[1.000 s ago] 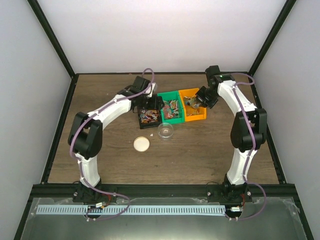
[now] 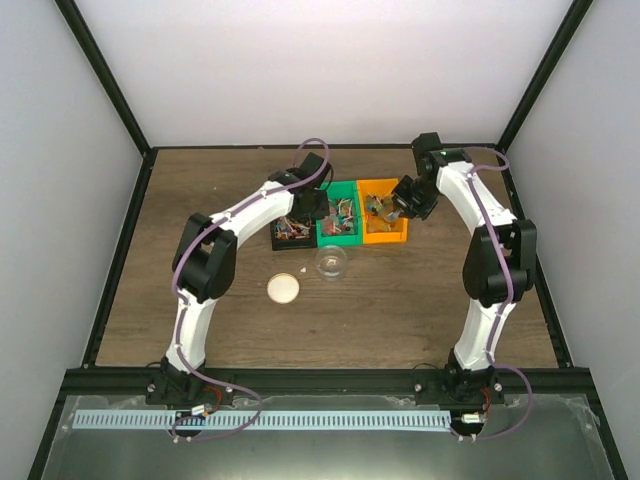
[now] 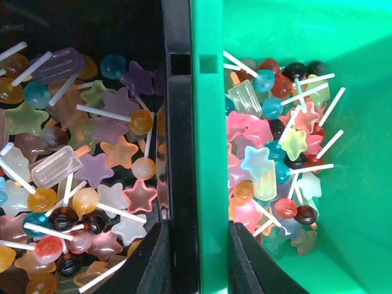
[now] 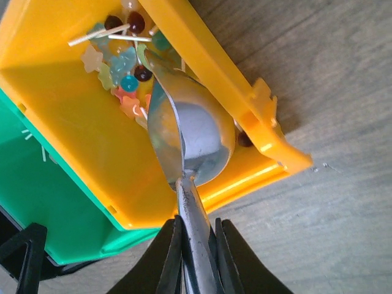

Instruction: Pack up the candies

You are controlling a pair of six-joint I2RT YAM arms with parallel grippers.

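Three joined bins hold candies: a black bin (image 2: 294,244), a green bin (image 2: 338,240) and an orange bin (image 2: 384,237). In the left wrist view my left gripper is shut on the adjoining walls of the black and green bins, one finger on each side. Star candies and lollipops (image 3: 98,171) lie in both bins. My right gripper is shut on the handle of a metal scoop (image 4: 199,131). The scoop's bowl is inside the orange bin against its outer wall, partly covering the candies (image 4: 125,76) there.
A clear round jar (image 2: 331,263), seen from above, stands in front of the green bin. Left of it lies a pale round lid (image 2: 283,288), with a small pale piece (image 2: 304,269) nearby. The front of the wooden table (image 2: 380,325) is free.
My left gripper has moved right from above the black bin to the wall between black and green. The bins, tilted before, now sit straighter and slightly further left. The right arm has barely moved.
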